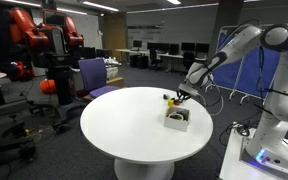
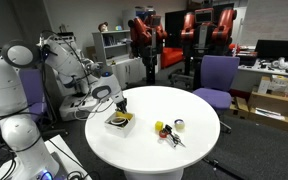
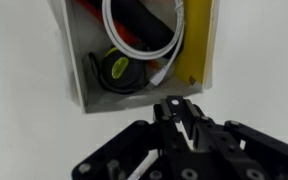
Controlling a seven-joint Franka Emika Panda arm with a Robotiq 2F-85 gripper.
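My gripper is at the rim of an open grey box (image 3: 112,100) in the wrist view. Its fingers stand close together, and a small dark thing is held between them. Within the box lie a looped white cable (image 3: 156,52), a black round item with a yellow-green edge (image 3: 124,70) and a dark tool. A yellow piece (image 3: 195,42) lines its right side. In exterior view 1 the same box (image 1: 176,124) rests near the table's right edge, with the gripper above its far side.
The white round table (image 1: 124,115) is mostly bare. Beyond the box, small items cluster: a yellow one (image 2: 159,126), a red one (image 2: 163,134) and a white-rimmed round one (image 2: 179,124). A purple chair (image 2: 217,80) stands beyond the table.
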